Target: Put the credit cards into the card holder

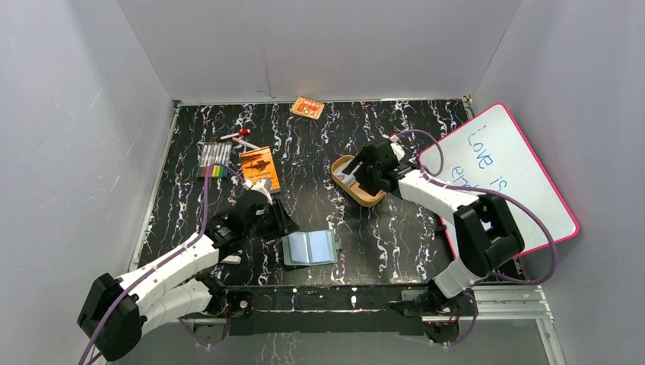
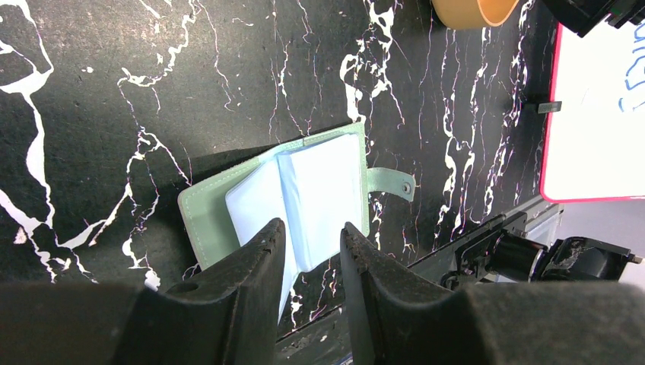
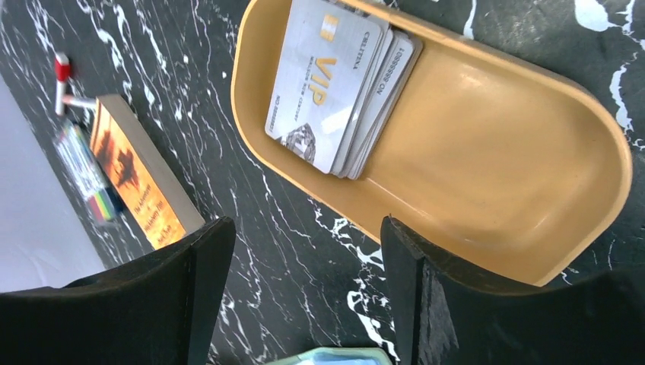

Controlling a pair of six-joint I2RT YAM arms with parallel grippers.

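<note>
The green card holder (image 2: 215, 220) lies spread on the table with pale blue-white sleeves (image 2: 328, 185) showing and its snap strap (image 2: 392, 182) pointing right. My left gripper is over the holder's near part, its fingers apart and nothing between them. In the right wrist view several credit cards (image 3: 327, 76) lean in a stack at one end of a tan oval tray (image 3: 494, 144); the front one is white with gold VIP lettering. My right gripper is open and empty, above the tray and clear of the cards.
An orange book (image 1: 260, 169) and a set of markers (image 1: 214, 160) lie at the left. A small orange box (image 1: 307, 107) stands at the back edge. The whiteboard (image 1: 502, 175) covers the right side. Bare table separates the tray from the holder.
</note>
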